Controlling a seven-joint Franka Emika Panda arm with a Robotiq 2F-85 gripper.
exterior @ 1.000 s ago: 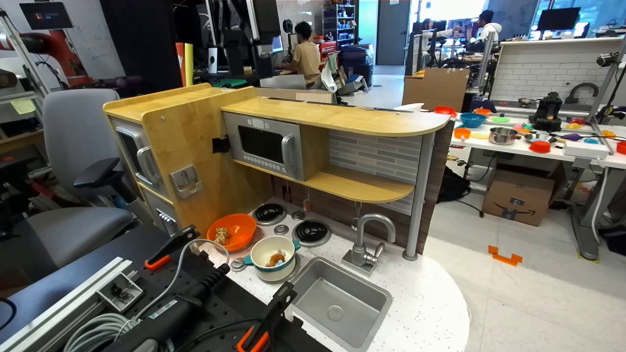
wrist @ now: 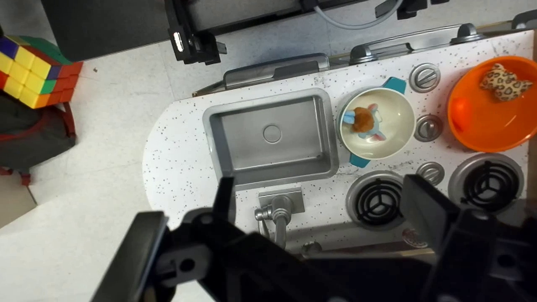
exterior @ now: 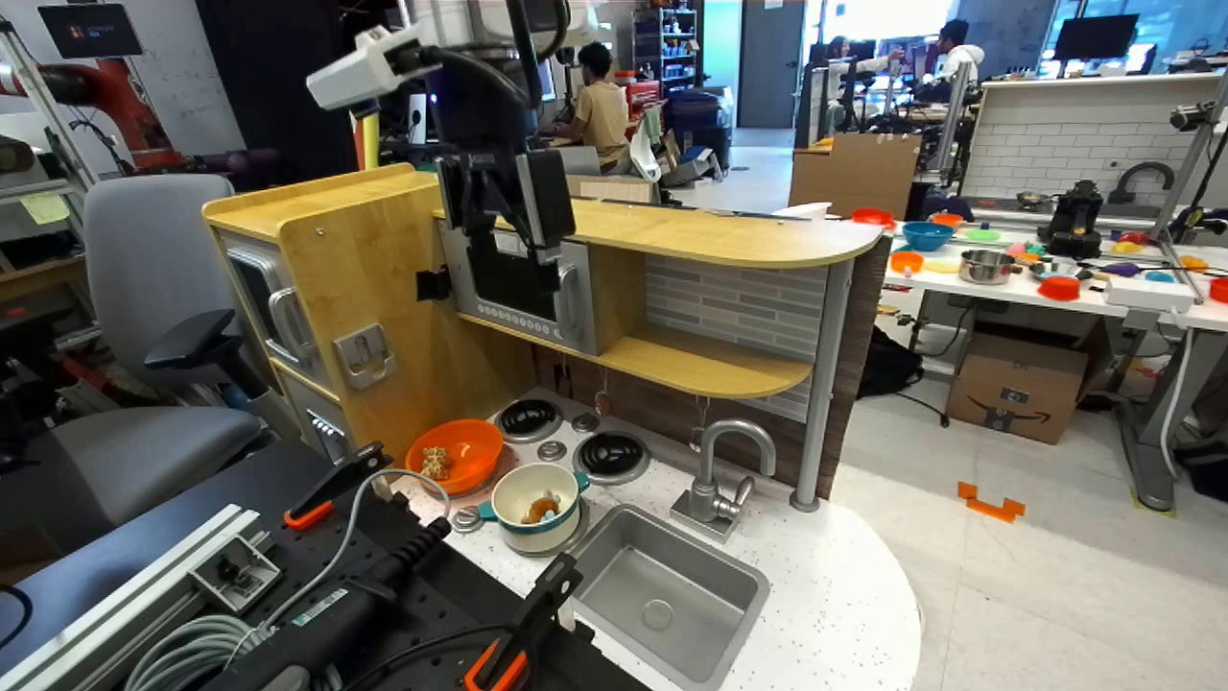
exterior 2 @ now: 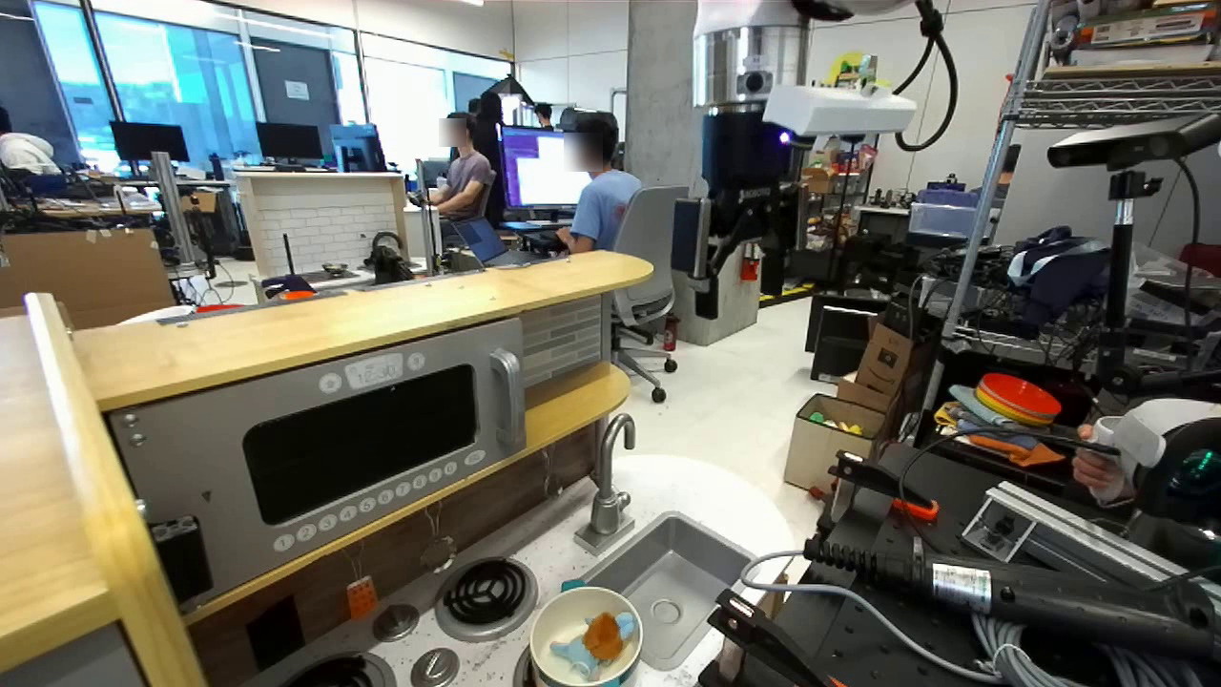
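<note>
High above the toy kitchen hangs my gripper, its fingers spread wide and nothing held between them. In exterior view 1 the gripper (exterior: 507,236) overlaps the microwave (exterior: 517,282) in the picture. A cream pot (wrist: 397,131) with teal handles stands by the sink (wrist: 251,148). Inside it lies a small blue and brown plush toy (wrist: 363,121). An orange bowl (wrist: 486,121) at the right of the wrist view contains a leopard-print plush (wrist: 504,83). The same pot (exterior 2: 549,618) shows at the bottom of exterior view 2.
The grey faucet (exterior: 737,438) rises behind the sink. A wooden shelf top (exterior: 714,230) runs above the counter, with a lower shelf (exterior: 714,363) beneath. Black burners (wrist: 378,201) lie near the pot. The counter's rounded end (wrist: 173,156) is bare.
My gripper has come down in exterior view 1, from the top edge of the picture to in front of the microwave. The pot, bowl and toys have stayed put.
</note>
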